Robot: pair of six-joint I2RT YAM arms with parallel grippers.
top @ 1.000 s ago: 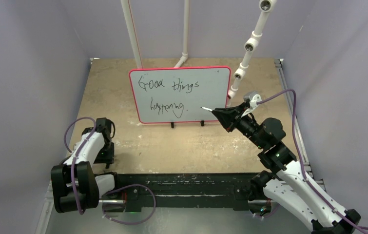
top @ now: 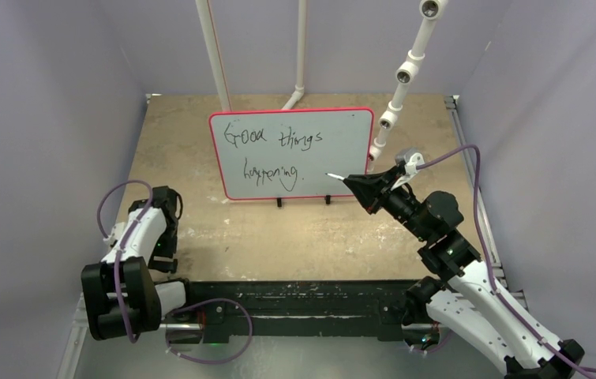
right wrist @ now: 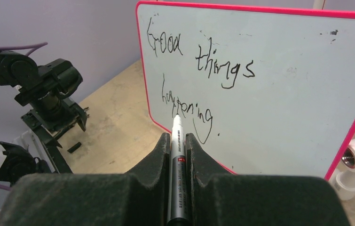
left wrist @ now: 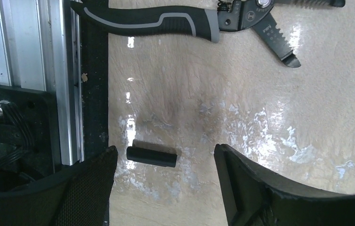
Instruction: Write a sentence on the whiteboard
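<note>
The whiteboard [top: 334, 142] has a red frame and stands upright, bearing "Good things" above "happening." in black handwriting. A marker [right wrist: 178, 141] with a white tip points towards the board, my right gripper shut on its body. In the top view its tip [top: 334, 176] appears in front of the board's lower right part, clear of the last written letter. On the table lies a short black cylinder, likely the marker's cap [left wrist: 151, 157]. My left gripper is open over it, and the cap shows between the fingers without being gripped.
Black-and-grey wire strippers [left wrist: 166, 21] rest on the table near the left gripper. A dark rail [top: 310, 308] runs along the front edge. White pipes [top: 389, 118] rise beside and behind the board. The table's middle [top: 279, 245] is clear.
The left arm has shifted slightly to the left in the top view, and its gripper end now reaches nearer the front edge. The right arm, marker and writing look the same.
</note>
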